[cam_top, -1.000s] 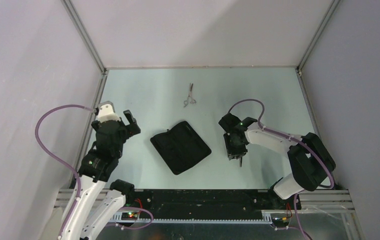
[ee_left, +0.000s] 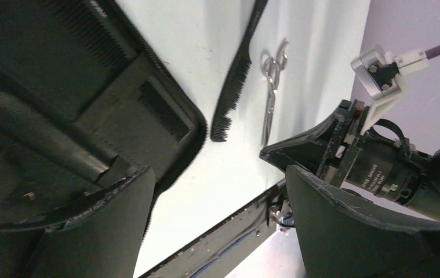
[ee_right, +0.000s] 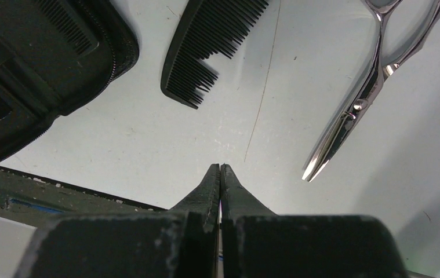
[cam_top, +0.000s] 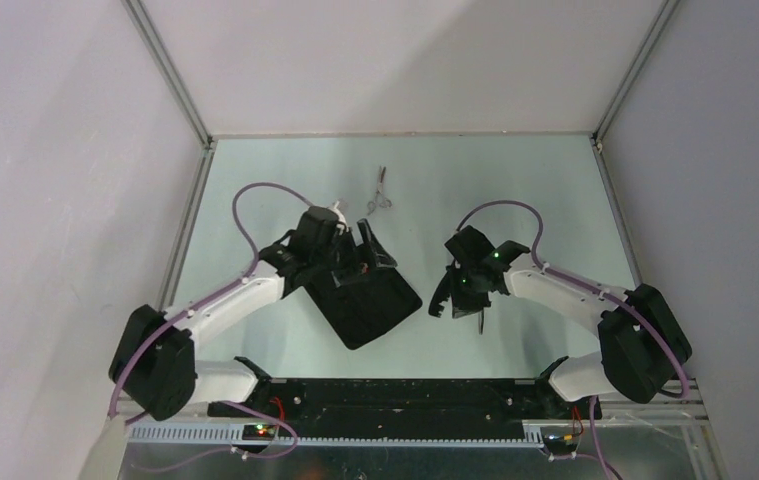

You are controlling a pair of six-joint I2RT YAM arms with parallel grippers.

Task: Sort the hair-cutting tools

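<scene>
A black comb (ee_right: 206,46) lies loose on the table in the right wrist view, apart from my right gripper, whose fingertips meet with nothing between them. To the comb's right rest silver scissors (ee_right: 351,116). In the left wrist view the same comb (ee_left: 232,87) sits between the black case (ee_left: 130,110) and those scissors (ee_left: 271,87). My left gripper is open over the case's back edge, its gap empty. A second pair of scissors (cam_top: 380,192) lies at the back of the table in the top view.
The case (cam_top: 365,305) lies open left of centre, partly under my left arm. My right gripper's body (ee_left: 345,145) stands close beside the comb. A dark rail (cam_top: 405,400) runs along the front edge. The back of the table (cam_top: 495,170) is mostly clear.
My left gripper has swung right, over the case. The fingers of my right gripper closed at the black comb but did not catch it. My right gripper is shut and empty; the comb now lies further off and more slanted.
</scene>
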